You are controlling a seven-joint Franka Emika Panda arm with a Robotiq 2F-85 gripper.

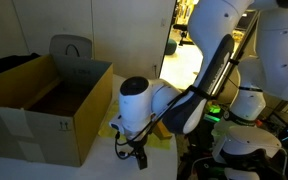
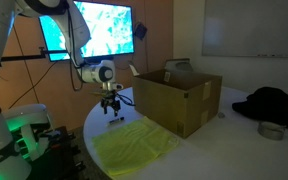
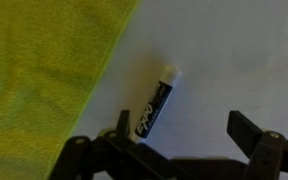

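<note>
A marker with a black label and a pale end lies on the white table, seen between my open fingers in the wrist view. My gripper is above it with nothing held. In exterior view 1 the gripper hangs low over the table and hides the marker. Beside the marker a yellow cloth lies flat, its edge a short way off. From the other side, the marker shows small and dark below the gripper.
A large open cardboard box stands close by on the table. Farther along are a black hat and a round grey container. Bare white table extends beyond the cloth.
</note>
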